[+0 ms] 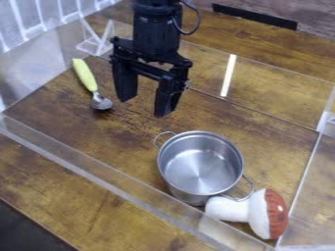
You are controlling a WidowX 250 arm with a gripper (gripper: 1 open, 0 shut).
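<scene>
The black gripper (147, 90) is open over the middle-left of the wooden surface, its two fingers pointing down with nothing visible between them. A utensil with a pale yellow handle (85, 74) and a metal head lies to its left. A steel pot (199, 163) with wire handles stands at the lower right of the gripper. A white mushroom-like toy with a red cap (267, 214) lies beside the pot, at its lower right.
Clear plastic walls border the wooden work area (85, 157) at front and sides. A thin white strip (229, 75) is at the back right. The surface between utensil and pot is clear.
</scene>
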